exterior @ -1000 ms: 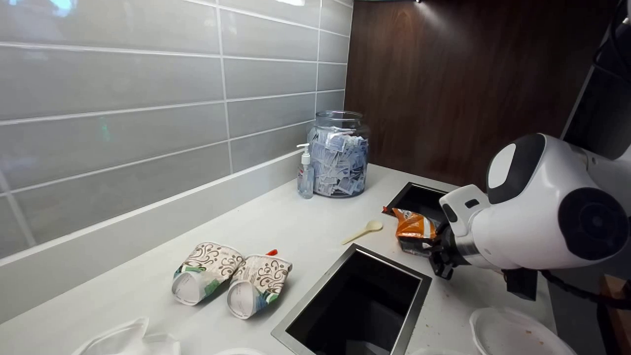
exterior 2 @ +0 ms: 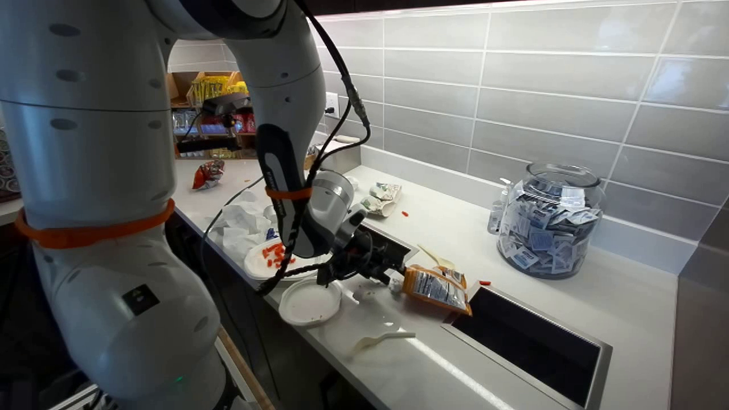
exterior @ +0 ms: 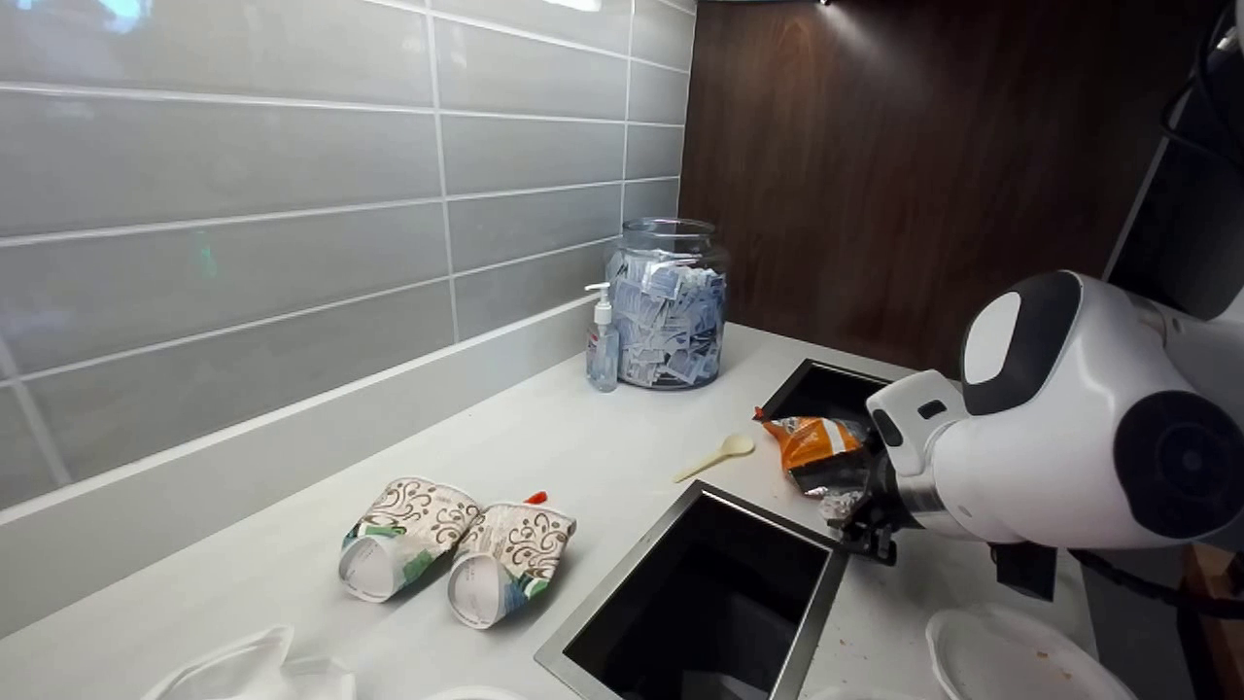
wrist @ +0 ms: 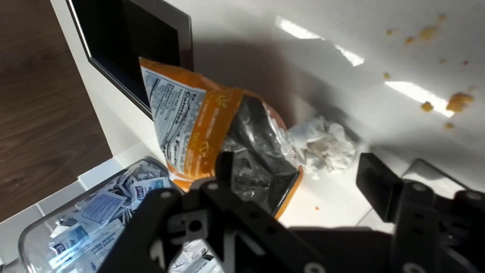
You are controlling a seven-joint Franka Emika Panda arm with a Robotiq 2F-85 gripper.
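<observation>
An orange and black snack bag [wrist: 195,132] fills the middle of the wrist view, its crumpled dark end towards me. Against that end is a crumpled white wad [wrist: 325,145]. My gripper stands open, one finger overlapping the bag and the other to the right of the wad, clear of it. In exterior view 1 the bag [exterior: 816,443] is beside the far bin opening [exterior: 834,385], with the gripper [exterior: 869,525] at its near end. Its printed back [exterior 2: 437,286] faces exterior view 2. Whether the fingers touch the bag cannot be made out.
A nearer bin opening [exterior: 688,607], a pale spoon [exterior: 717,455] and two patterned cups [exterior: 513,554] lie to the side. The glass jar of packets [exterior: 671,303] stands by the wall. White plates [exterior 2: 311,302] and another spoon [exterior 2: 383,339] are on the counter's near side.
My gripper has shifted slightly right and down in exterior view 1. The bag's lower part looks more spread out, and the white wad now shows beside the fingers.
</observation>
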